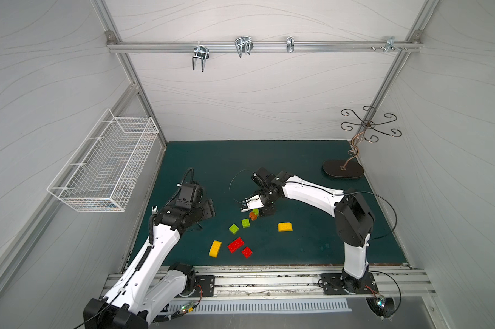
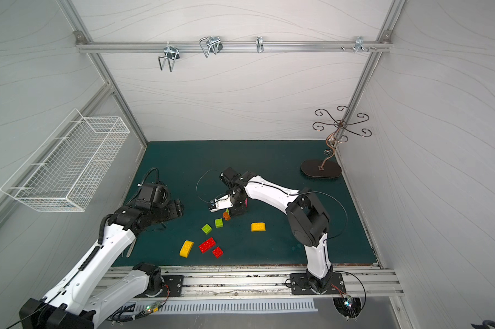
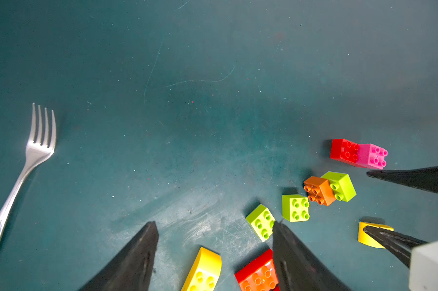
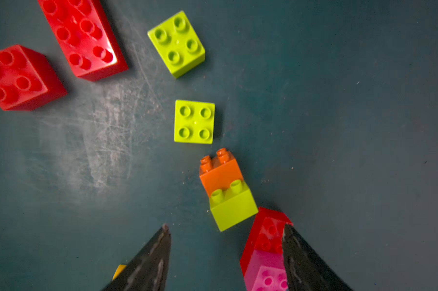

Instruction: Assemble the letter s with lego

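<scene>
My right gripper is open and hangs over the joined orange brick (image 4: 220,173) and lime brick (image 4: 233,208). That pair seems tipped on its side, its studs facing sideways. Just beyond it, in the right wrist view, a red brick (image 4: 265,235) is joined to a pink brick (image 4: 266,271), partly behind a finger. Two loose lime bricks (image 4: 194,122) (image 4: 176,44) rest with studs up. Two red bricks, a longer one (image 4: 85,36) and a smaller one (image 4: 24,80), are near the front. My left gripper is open and empty, above bare table.
Yellow bricks lie at the front left (image 1: 215,248) and right of centre (image 1: 284,226). At the table's left side is a fork (image 3: 37,152). A scroll-topped stand (image 1: 342,168) occupies the back right. The table's far half is mostly clear.
</scene>
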